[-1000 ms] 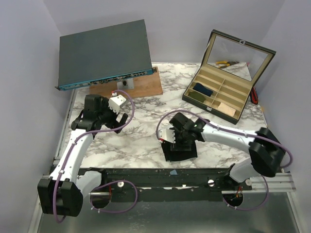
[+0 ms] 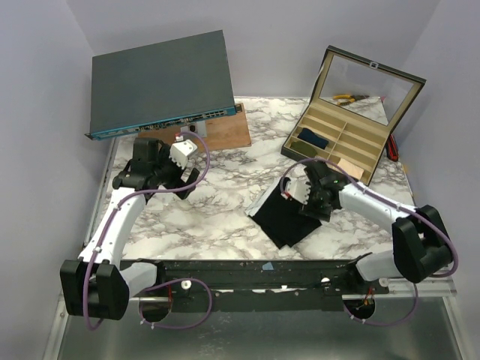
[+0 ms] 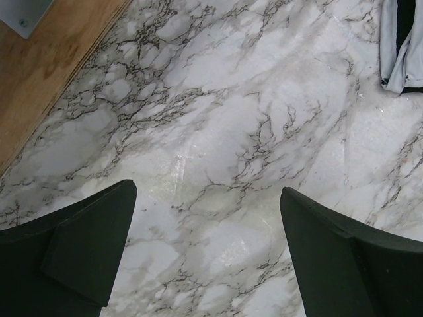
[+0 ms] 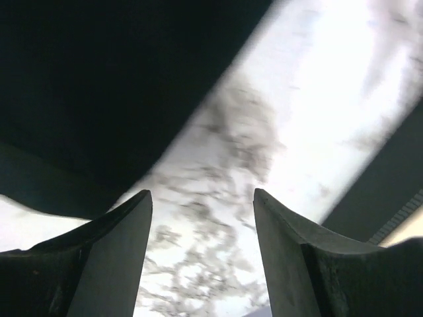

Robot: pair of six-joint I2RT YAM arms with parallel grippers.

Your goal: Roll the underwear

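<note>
The black underwear (image 2: 279,221) with a pale waistband lies spread on the marble table, partly under my right gripper (image 2: 312,196). In the right wrist view its dark fabric (image 4: 99,99) fills the upper left, blurred. My right gripper is part open there, with no fabric clearly between the fingertips. My left gripper (image 2: 185,182) hangs over the left of the table, open and empty in the left wrist view, where a pale edge of the garment (image 3: 395,46) shows at top right.
An open compartment box (image 2: 352,131) holding folded cloths stands at back right, with a red item beside it. A network switch (image 2: 161,79) on a wooden base (image 2: 229,133) stands at back left. The table's centre-left is clear.
My right gripper has moved right and back, toward the box, and the underwear's shape and position have shifted slightly. The left arm has moved only slightly.
</note>
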